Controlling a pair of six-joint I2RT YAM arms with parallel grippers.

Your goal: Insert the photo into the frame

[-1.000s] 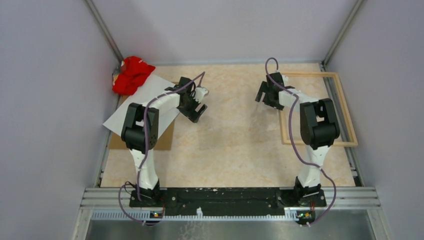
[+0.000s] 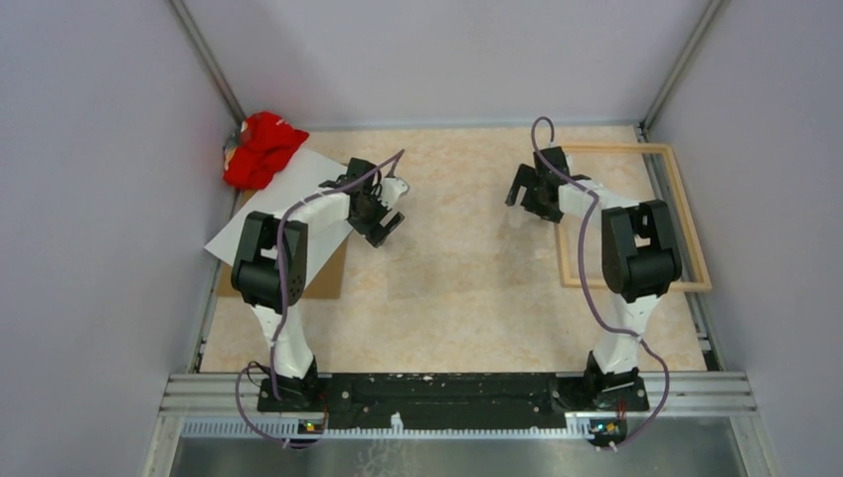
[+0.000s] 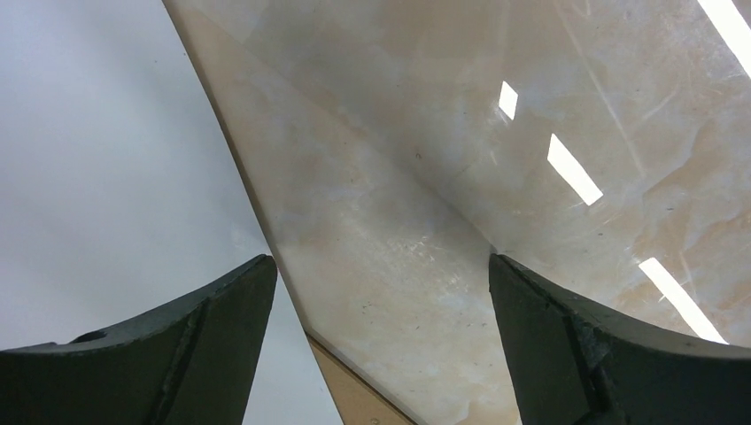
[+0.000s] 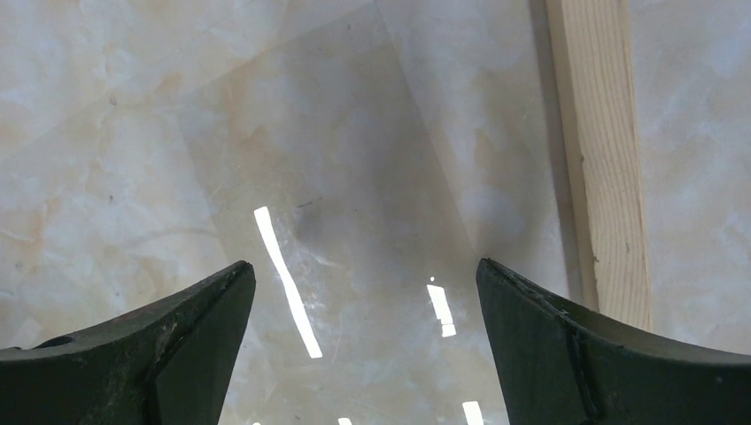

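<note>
A wooden frame [image 2: 676, 214] lies on the right side of the table, partly covered by my right arm; one of its bars [image 4: 607, 168] runs along the right of the right wrist view. On the left side lies a large white sheet [image 2: 260, 224], with a brown board [image 2: 326, 283] under it. Whether the sheet or the board is a photo I cannot tell. My left gripper is open just past the sheet's right edge, nothing between its fingers. Over bare table beside the frame's left bar, my right gripper is open and empty.
A red cloth [image 2: 264, 149] is bunched at the back left, touching the sheet's far end. The middle of the table [image 2: 457, 268] is free. Grey walls close in the back and both sides.
My left gripper has shifted slightly left, towards the white sheet. The right arm has barely moved. The sheet, board, cloth and frame lie as before.
</note>
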